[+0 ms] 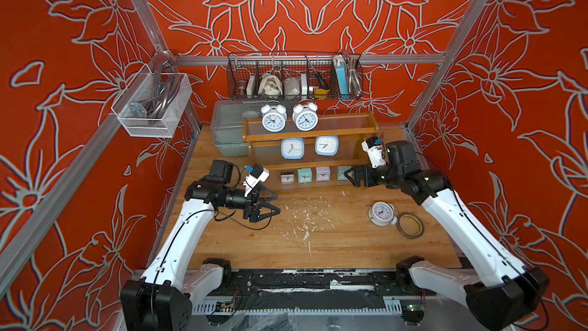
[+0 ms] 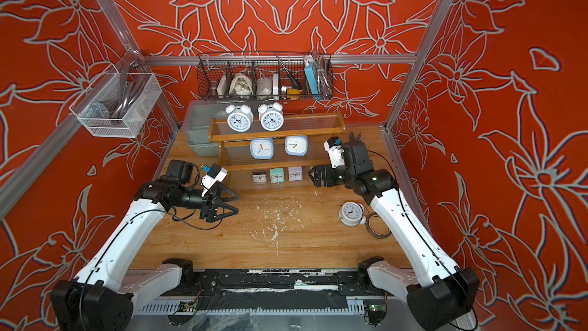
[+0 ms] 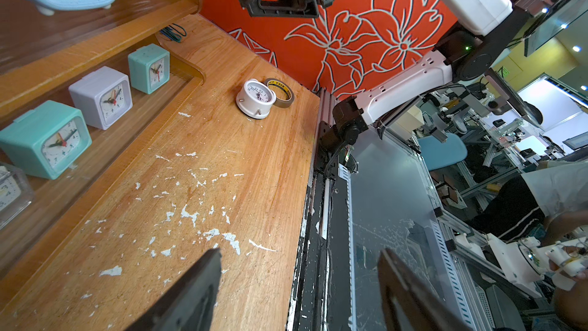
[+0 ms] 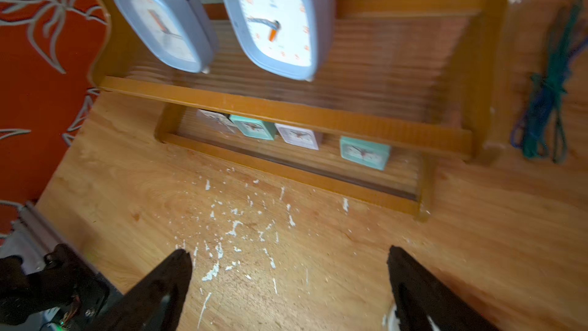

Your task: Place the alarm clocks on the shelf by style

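Two white twin-bell clocks stand on the top tier of the wooden shelf [image 1: 355,123]; the nearer to its middle is a bell clock [image 1: 305,118]. Below, two blue rounded clocks occupy the middle tier, one being a blue clock [image 4: 269,19]. Several small square clocks line the bottom tier, among them a teal clock [image 4: 365,152] and a lilac clock [image 3: 102,97]. A third white bell clock [image 1: 382,213] lies face up on the table. My right gripper [image 1: 355,177] is open and empty before the shelf's right end. Over the table's left side, my left gripper [image 1: 277,203] stands open, empty.
A roll of tape [image 1: 410,225] lies beside the loose clock. A teal cord bundle [image 4: 547,85] is right of the shelf. Behind it are a clear bin [image 1: 228,123] and a wire basket [image 1: 294,76]. The table's front middle is clear.
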